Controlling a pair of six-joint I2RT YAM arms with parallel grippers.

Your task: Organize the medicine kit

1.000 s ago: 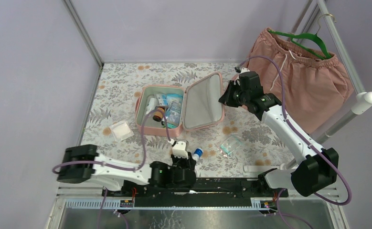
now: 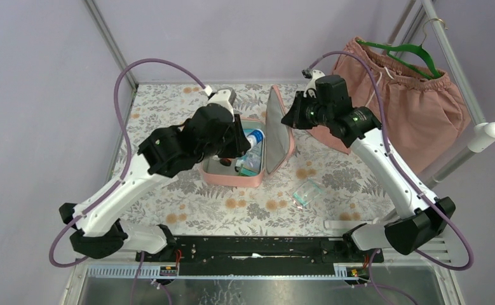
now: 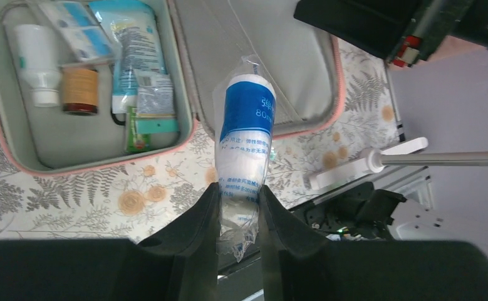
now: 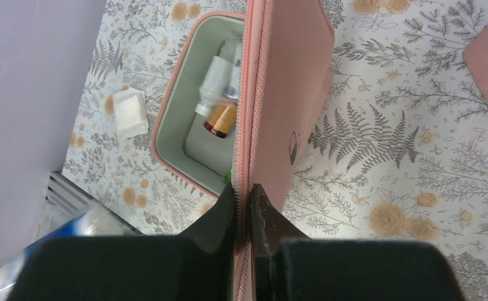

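Note:
The pink medicine kit [image 2: 232, 180] stands open on the floral surface, holding a white tube [image 3: 37, 59], brown bottle [image 3: 79, 89], blue pack [image 3: 134, 44] and smaller packets. My left gripper is shut on a white-and-blue bandage roll [image 3: 246, 119] in clear wrap, above the kit. My right gripper is shut on the edge of the kit's lid [image 2: 278, 140], which stands raised at the kit's right side.
A white packet [image 4: 129, 113] lies beside the kit. A clear bag [image 2: 308, 192] lies at the front right. Pink shorts [image 2: 410, 121] hang from a green hanger on the right.
My left gripper has risen from the front edge to over the kit, carrying the roll. My right gripper has moved slightly up and left, tilting the lid more upright.

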